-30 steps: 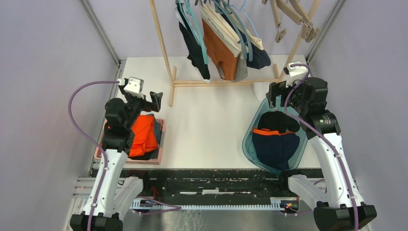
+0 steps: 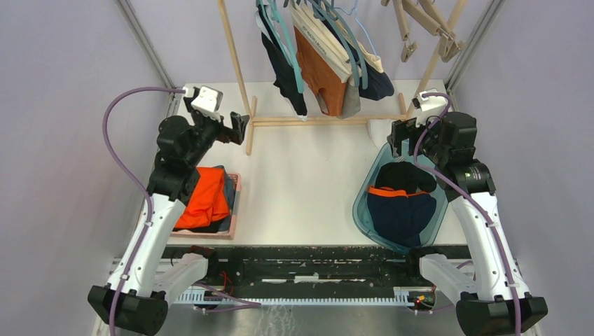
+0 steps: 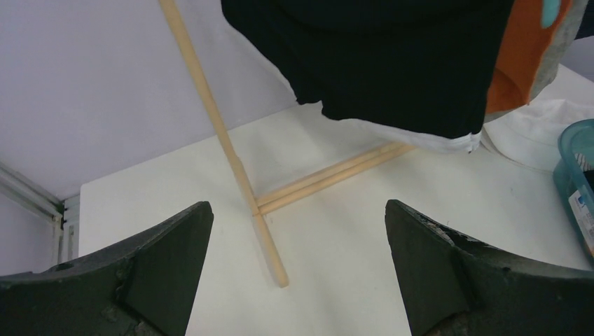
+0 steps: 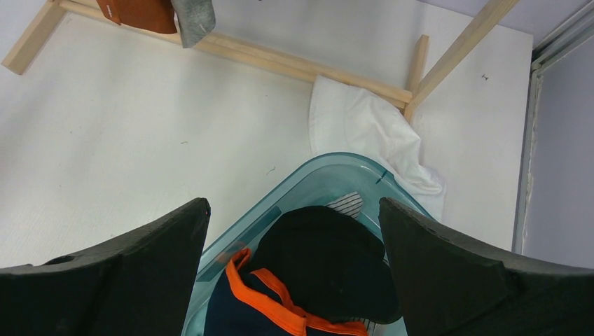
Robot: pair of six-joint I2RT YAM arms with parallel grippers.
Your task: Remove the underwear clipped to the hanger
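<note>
Several garments hang from hangers on a wooden rack at the top. The black one (image 2: 281, 70) is leftmost, on a teal hanger (image 2: 288, 45); beside it hang a brown-orange garment (image 2: 319, 73) and a navy one (image 2: 378, 85). In the left wrist view the black cloth (image 3: 392, 63) hangs beyond and above my left gripper, which is open and empty. My right gripper is open over the teal basket (image 4: 336, 162), nothing between its fingers. In the top view the hanger tops are cut off by the frame edge.
Dark clothes with an orange waistband (image 2: 399, 210) lie in the teal basket at right. A pink basket (image 2: 237, 203) with orange cloth (image 2: 206, 199) stands at left. The rack's left post (image 2: 234, 56) rises near my left arm. Mid-table is clear.
My left arm has moved up toward the rack and slightly right. The right arm stays where it was. The black garment and its hanger have stayed still.
</note>
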